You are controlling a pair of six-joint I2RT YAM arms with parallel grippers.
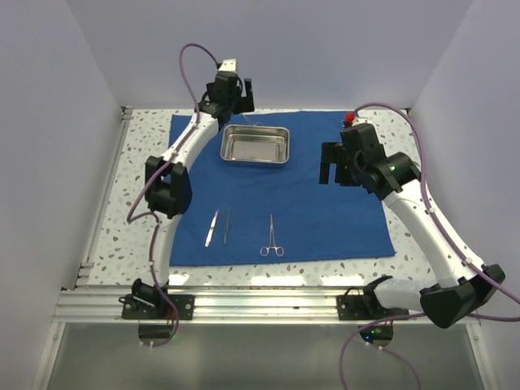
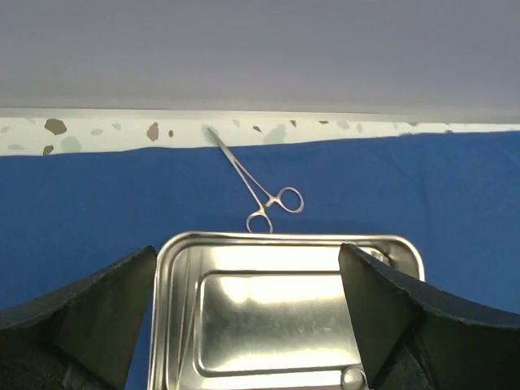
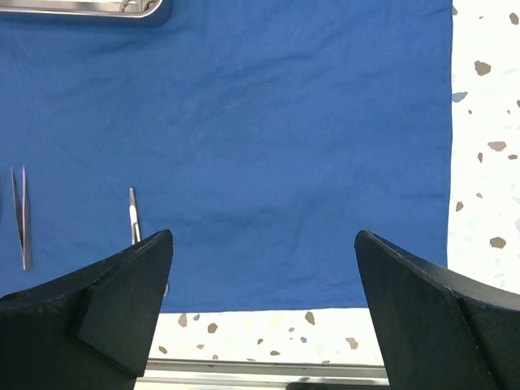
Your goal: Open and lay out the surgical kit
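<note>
Behind the steel tray point(image 2: 280, 374), a pair of ring-handled forceps point(image 2: 252, 183) lies slanted on the blue cloth point(image 2: 89, 195), rings toward the tray and tip over the cloth's back edge. My left gripper point(image 1: 231, 99) is open above the tray's back left, with nothing between its fingers. The tray is empty. Laid out at the front left are a scalpel point(image 1: 212, 227), tweezers point(image 1: 227, 227) and another ring-handled tool point(image 1: 272, 238). My right gripper hangs open and empty over the right half of the cloth.
The cloth's middle and right are bare. A strip of speckled table point(image 3: 487, 162) borders the cloth, and a grey wall point(image 2: 260, 57) rises close behind it. A metal rail point(image 1: 268, 301) runs along the front.
</note>
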